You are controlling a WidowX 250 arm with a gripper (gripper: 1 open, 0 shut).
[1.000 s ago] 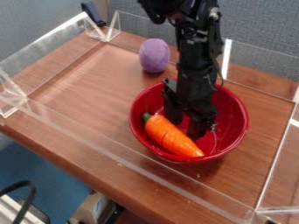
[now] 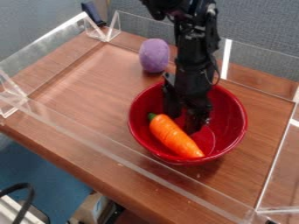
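A red bowl (image 2: 222, 140) sits on the wooden table, and an orange carrot with a green top (image 2: 174, 138) lies tilted inside it. My black gripper (image 2: 184, 117) reaches down into the bowl just above and beside the carrot's upper end. Its dark fingertips are hard to make out, so I cannot tell how far apart they are or whether they touch anything.
A purple ball (image 2: 155, 55) rests behind the bowl to the left. Clear plastic walls edge the wooden table (image 2: 82, 96). The table's left part is empty.
The gripper has shifted slightly within the bowl, and the upper arm has moved a little. The carrot and bowl look almost unchanged.
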